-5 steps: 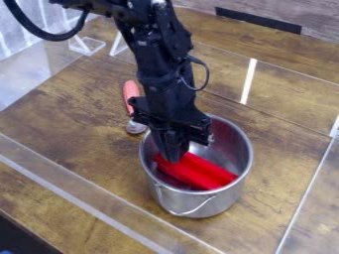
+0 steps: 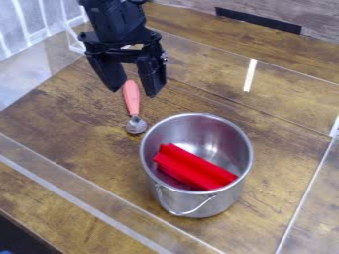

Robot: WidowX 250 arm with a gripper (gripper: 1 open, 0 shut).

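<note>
My black gripper (image 2: 133,77) hangs at the upper left, open, with nothing seen between its fingers. Just below it a pink-handled utensil (image 2: 131,99) with a metal end lies on the wooden table. To the lower right stands a metal bucket (image 2: 181,203) with a red elongated object (image 2: 192,169) lying inside it, apart from the gripper.
The wooden table (image 2: 279,119) is largely clear at the right and lower left. A clear plastic-looking edge runs along the upper left, and pale tape strips mark the table.
My gripper has risen out from over the bucket and moved back and left, above the pink utensil. The red object remains in the bucket.
</note>
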